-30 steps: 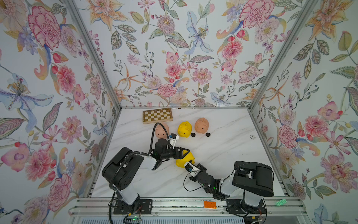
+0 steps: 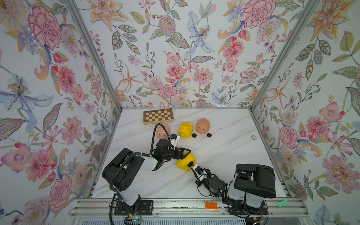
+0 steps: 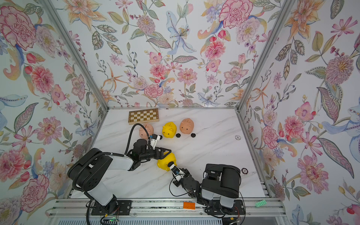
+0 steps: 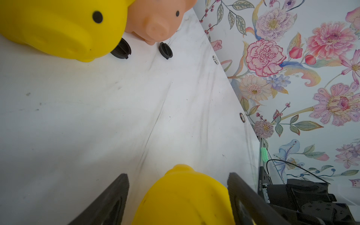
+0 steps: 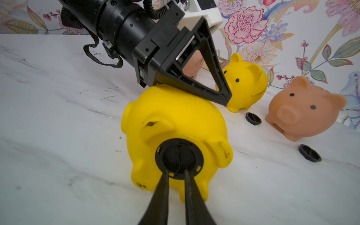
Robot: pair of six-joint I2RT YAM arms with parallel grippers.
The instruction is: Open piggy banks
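A yellow piggy bank (image 5: pixel 176 108) lies tipped in the front middle of the table. Its black belly plug (image 5: pixel 179 157), with an upright ridge, faces the right wrist camera and sits in its ring. My left gripper straddles the bank, a finger (image 4: pixel 108 198) on each side; a slim gap shows at one side, and firm contact is not visible. Just in front of the plug, my right gripper stands narrowly open, nothing between its fingers. Behind are a second yellow bank (image 2: pixel 185 130) and two pink banks, one right (image 2: pixel 202 126), one left (image 2: pixel 162 131).
Two loose black plugs, one (image 5: pixel 253 118) near the rear yellow bank and one (image 5: pixel 310 153) near the right pink bank, lie on the table. A checkered board (image 2: pixel 158 116) stands at the back left. The table's right side is mostly clear.
The right gripper has turned and drawn back slightly from the front yellow bank, leaving its black plug in view. The left arm and the banks have not visibly moved.
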